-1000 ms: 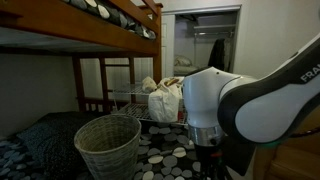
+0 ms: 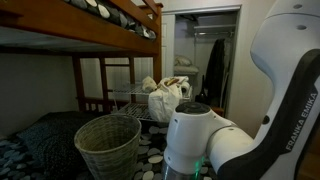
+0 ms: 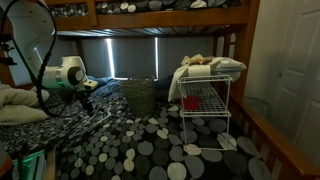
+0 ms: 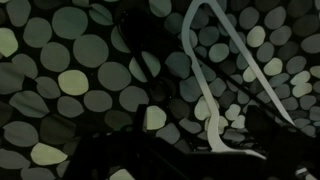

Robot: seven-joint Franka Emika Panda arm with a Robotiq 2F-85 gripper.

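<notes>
In the wrist view my gripper is open, its dark fingers hard to make out. Beyond them a white bent frame (image 4: 212, 100) crosses the dotted cover; what it belongs to is unclear. At the left of exterior view 2 the gripper (image 3: 88, 98) hangs low over the bed, away from the woven basket (image 3: 140, 97). A white wire rack (image 3: 207, 125) stands on the dotted bedspread (image 3: 120, 150), holding a red item (image 3: 192, 103) and a pale cloth bundle (image 3: 205, 70). The arm hides my gripper in exterior view 1.
The upper bunk (image 2: 90, 30) overhangs the bed. A wooden rail (image 3: 270, 140) runs along the right side in exterior view 2. Dark bedding (image 2: 55, 140) lies left of the basket. Open bedspread lies in front of the rack.
In exterior view 1 the arm's white wrist section has shifted left and lower, closer to the basket, and the upper arm now rises more steeply at the right. Basket and rack have stayed put.
</notes>
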